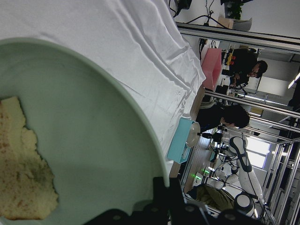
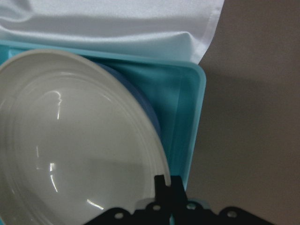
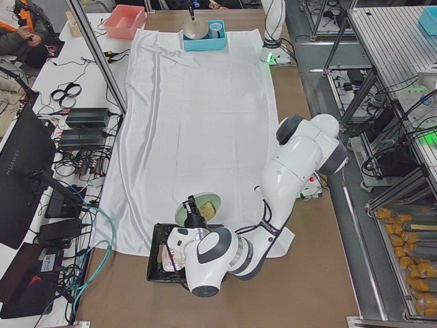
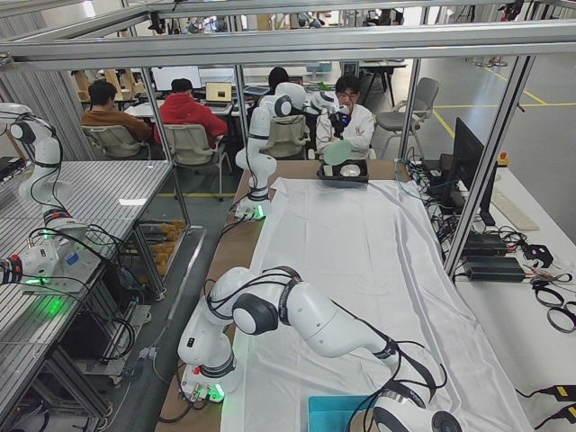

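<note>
My left gripper is shut on the rim of a pale green plate [image 1: 93,140], which carries a piece of bread [image 1: 23,173]; in the camera left view this plate [image 3: 184,212] is held just behind the black crate [image 3: 153,263]. My right gripper is shut on the rim of a cream plate [image 2: 79,140] above a blue tray [image 2: 183,108] at the far end of the cloth, with something blue under the plate.
The white cloth [image 3: 198,116] is clear through its middle. A pink bin [image 3: 125,20] stands on the side bench at the back left, beside cables, electronics and a monitor [image 3: 24,178].
</note>
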